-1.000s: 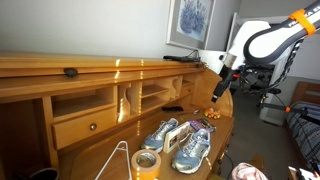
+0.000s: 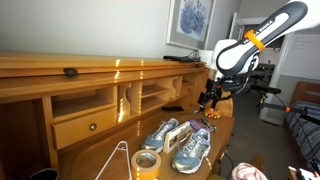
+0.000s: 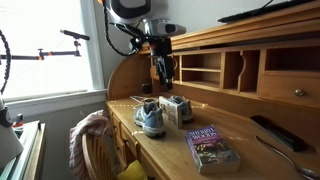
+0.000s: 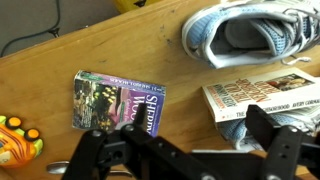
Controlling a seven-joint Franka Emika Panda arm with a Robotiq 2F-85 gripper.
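Note:
My gripper is open, with nothing between its fingers, above the wooden desk. In exterior view 2 the gripper [image 3: 161,78] hangs well clear of the desktop. A colourful paperback [image 4: 120,98] lies flat below it, toward the left in the wrist view. To the right there, a light-coloured book [image 4: 258,96] stands between two grey-blue sneakers, one sneaker [image 4: 240,32] at the top and the other partly hidden behind the book and finger. Exterior view 1 shows the pair's nearer sneaker [image 2: 191,152] and farther sneaker [image 2: 160,133].
A yellow tape roll [image 2: 147,163] stands beside the shoes. An orange item with black parts [image 4: 17,143] and a spoon-like metal utensil [image 4: 60,167] lie near the paperback. Shelves and a drawer [image 2: 85,124] line the desk's back. Bare wood surrounds the paperback.
The arm has swung and tilted, bringing the gripper slightly lower and leftward in exterior view 1; its dark fingers now show more clearly. The objects on the desk have not moved.

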